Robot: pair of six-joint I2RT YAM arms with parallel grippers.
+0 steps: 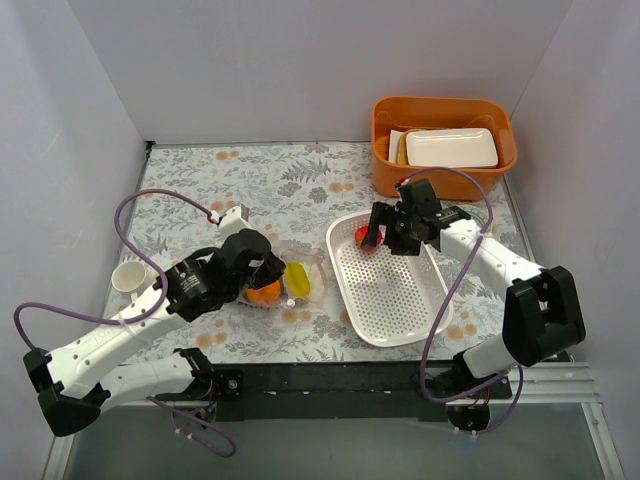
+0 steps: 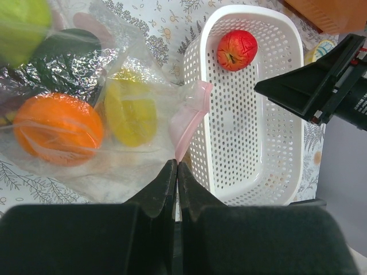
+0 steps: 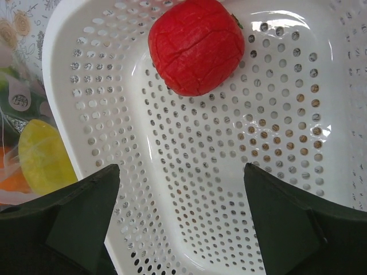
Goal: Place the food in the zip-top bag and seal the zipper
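The clear zip top bag (image 2: 132, 175) lies left of the white basket, its pink zipper edge (image 2: 194, 112) facing the basket. Through the film show an orange fruit (image 2: 59, 129), a yellow item (image 2: 130, 109), a dark green item and a light green one. My left gripper is shut, and the bag's thin pink edge runs into its fingertips. A red round fruit (image 3: 196, 48) rests in the white basket (image 1: 370, 325), near its far left corner. Over the basket my right gripper stands open, empty, with the fruit beyond its fingertips.
An orange bin (image 1: 440, 180) holding a white tray (image 1: 452, 148) stands at the back right. A white cup (image 1: 130, 277) is at the far left. The patterned tabletop (image 1: 270, 190) is clear behind the bag.
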